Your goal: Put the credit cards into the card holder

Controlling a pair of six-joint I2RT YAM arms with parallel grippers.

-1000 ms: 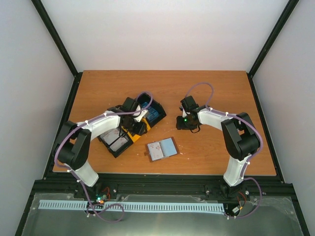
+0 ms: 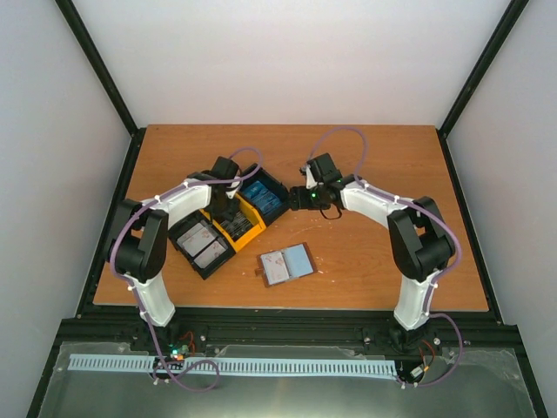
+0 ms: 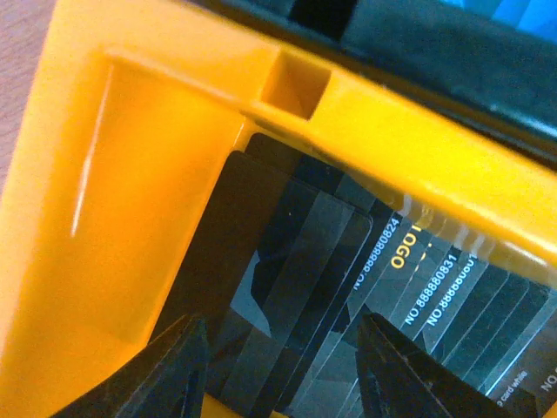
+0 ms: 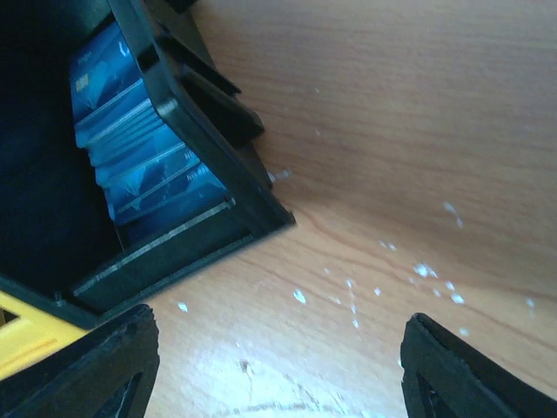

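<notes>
Dark cards lie overlapping in the yellow bin, some with printed numbers. Over them my left gripper is part open, its fingers apart and no card visible between them. From above, that gripper covers part of the yellow bin. An open card holder with clear pages lies at the front middle of the table. To the right of the black bin with blue cards, my right gripper hangs open and empty over bare wood.
Three bins stand joined in a slanted row; the nearest, a black bin, holds pale cards. White flecks mark the tabletop. Right of the card holder the table is clear.
My left gripper has drawn back leftward and now sits above the yellow bin. The right gripper has moved left and slightly away from the front, closer to the blue cards' bin.
</notes>
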